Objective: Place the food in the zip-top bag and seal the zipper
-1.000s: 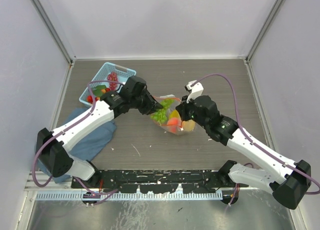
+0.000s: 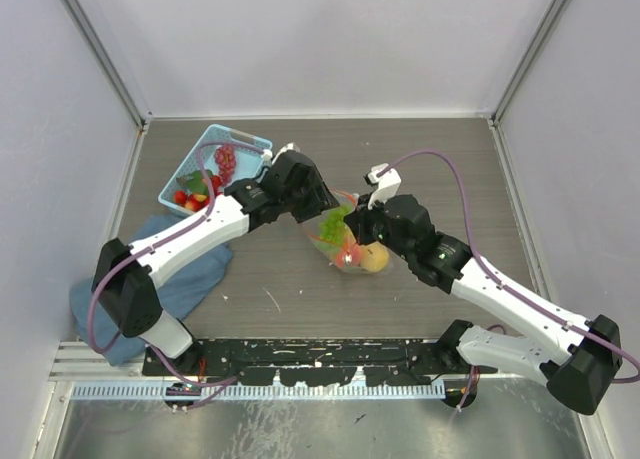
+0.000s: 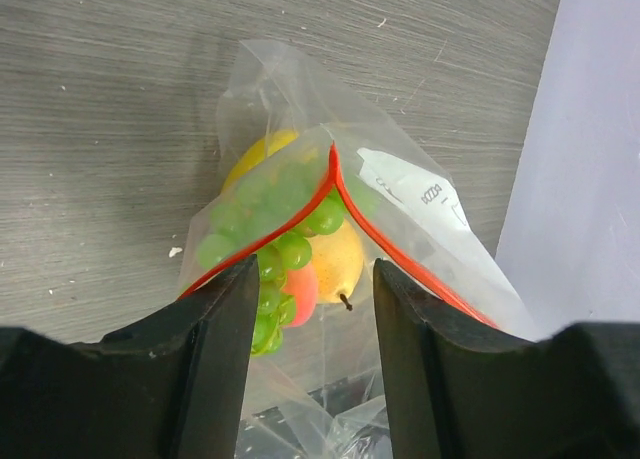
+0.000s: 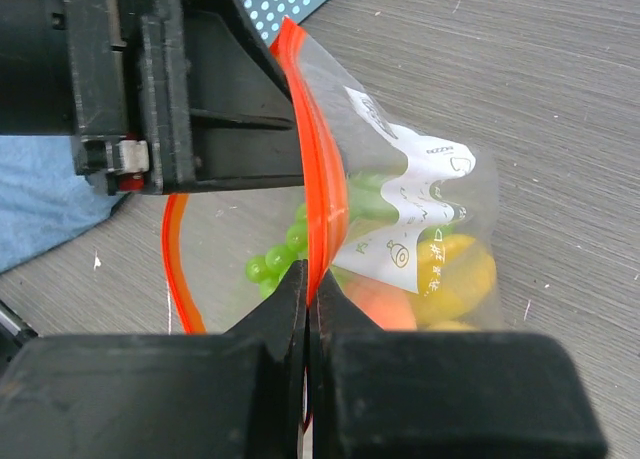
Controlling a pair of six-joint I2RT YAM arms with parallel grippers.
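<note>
The clear zip top bag [image 2: 338,258], edged with an orange-red zipper strip [image 4: 322,164], stands with its mouth spread. Inside it are green grapes [image 3: 270,304], a yellow pear [image 3: 338,259], a pinkish-red fruit [image 3: 303,294] and another yellow fruit [image 4: 455,279]. My left gripper is at the mouth over the food, its fingers apart; in the right wrist view they reach in behind the zipper strip. On the right side, the strip is pinched by my right gripper, shut on the bag's edge.
At the back left a light blue basket [image 2: 258,141] contains red grapes [image 2: 225,162] and red fruits or vegetables [image 2: 190,201]. A blue cloth [image 2: 205,269] lies at the left under the left arm. The table's back and right are otherwise clear.
Over the last second my left gripper has moved right, over the bag mouth. The grapes, partly outside the bag at its left before, now show inside it. The right arm has shifted slightly.
</note>
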